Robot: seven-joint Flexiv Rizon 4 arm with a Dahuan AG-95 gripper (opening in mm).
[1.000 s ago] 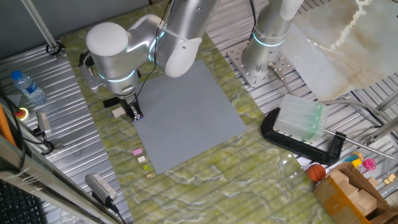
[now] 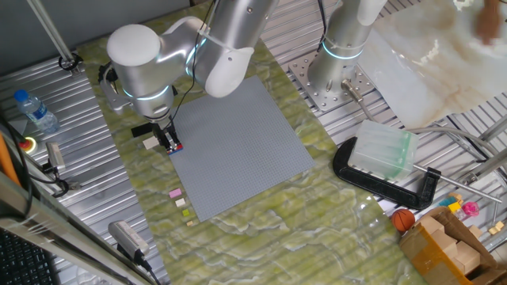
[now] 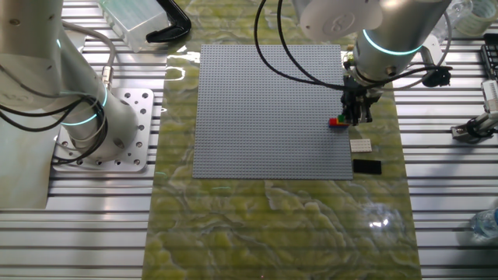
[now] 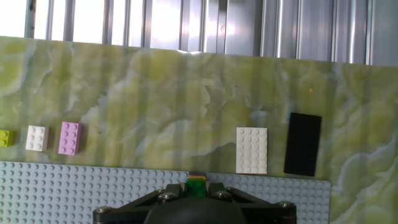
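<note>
My gripper is over the edge of the grey baseplate (image 4: 81, 186). A green brick (image 4: 196, 186) sits between its fingers, which appear shut on it. Just beyond the green brick, thin bands of red, orange and blue show in the wrist view. In exterior view 2, a red brick (image 3: 335, 122) lies beside the fingertips on the baseplate's edge. Exterior view 1 shows red (image 2: 180, 146) and blue under the gripper. The fingers hide how these bricks join.
Beside the baseplate lie a white brick (image 4: 251, 150), a black brick (image 4: 303, 144), a pink brick (image 4: 69, 138), a smaller white brick (image 4: 37, 138) and a yellow-green brick (image 4: 5, 138). The baseplate's middle is clear. A black clamp (image 2: 380, 186) and a cardboard box (image 2: 444, 249) stand farther off.
The gripper has shifted very slightly upward in exterior view 1, and more of the red and blue below it shows. The loose bricks beside the baseplate have not moved.
</note>
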